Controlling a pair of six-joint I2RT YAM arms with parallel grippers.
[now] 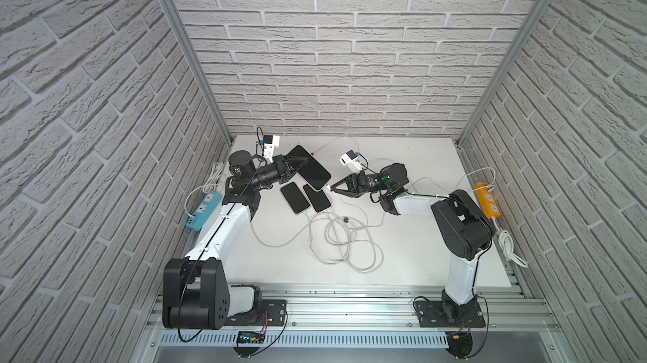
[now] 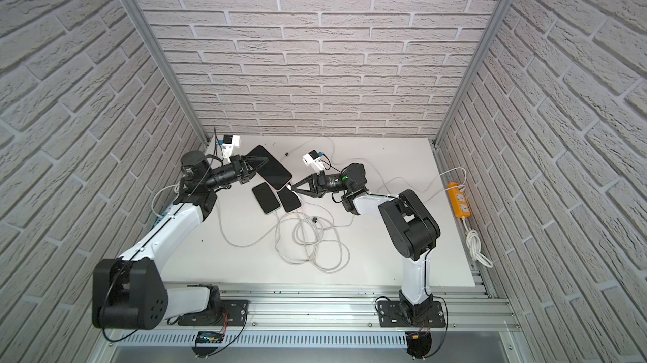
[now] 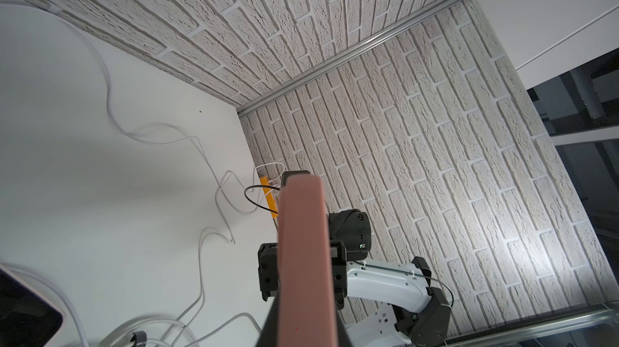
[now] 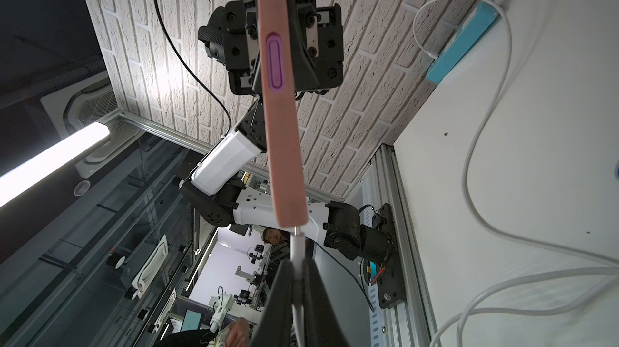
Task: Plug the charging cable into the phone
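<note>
A dark-screened phone with a pink edge (image 1: 306,166) (image 2: 268,166) (image 3: 303,256) (image 4: 280,140) is held tilted above the table, with my left gripper (image 1: 294,164) (image 2: 254,164) shut on it. My right gripper (image 1: 334,187) (image 2: 296,187) is shut on the white charging cable's plug (image 4: 297,250). In the right wrist view the plug's metal tip lines up with the phone's lower end, at or just short of it; I cannot tell whether it is inside.
Two dark phones (image 1: 294,198) (image 1: 317,198) lie below the held one. Loose cable loops cover the middle front. A blue power strip (image 1: 204,211) stands at left, an orange one (image 1: 486,199) at right. The table's back right is mostly clear apart from thin cables.
</note>
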